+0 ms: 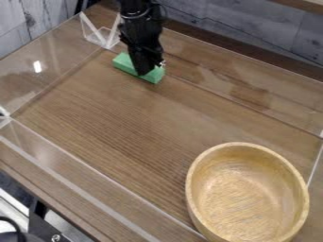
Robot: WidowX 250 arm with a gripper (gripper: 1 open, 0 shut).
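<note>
At the top centre of the camera view, the black gripper (pixel 142 60) reaches down over a flat green block (pixel 150 77) on the wooden table (pixel 139 142). Its fingers are at the block and hide part of it; whether they are open or closed on it is unclear.
A large pale round bowl (pixel 246 194) fills the lower right. A clear plastic item (pixel 98 30) is at the top left, and dark cables lie off the lower-left edge. The middle and upper right of the table are bare.
</note>
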